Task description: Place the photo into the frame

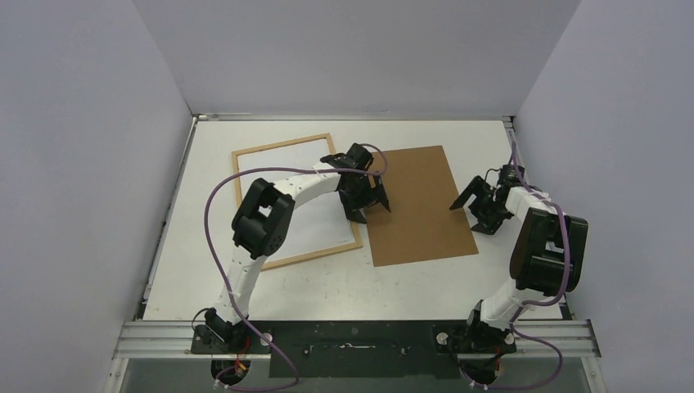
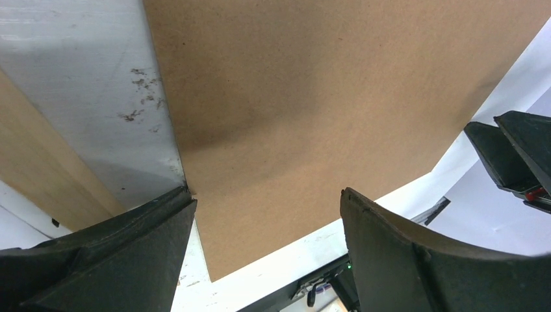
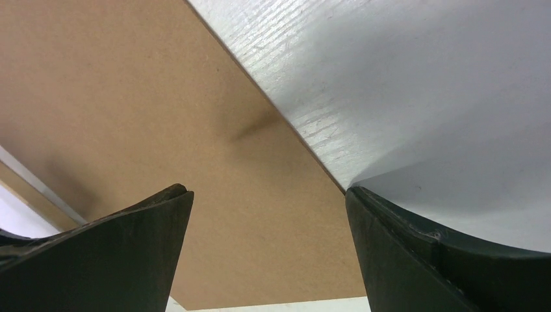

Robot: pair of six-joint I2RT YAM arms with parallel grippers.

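Note:
A brown square board lies on the table to the right of a light wooden frame, which has a white sheet inside. My left gripper stands open low over the board's left edge, one fingertip at that edge beside the frame's wooden rail. My right gripper is open at the board's right edge, one fingertip on or just beside the edge. Nothing is held between either pair of fingers.
The white table is clear in front of the board and behind it. Grey walls enclose the sides and back. Both arms reach in from the front.

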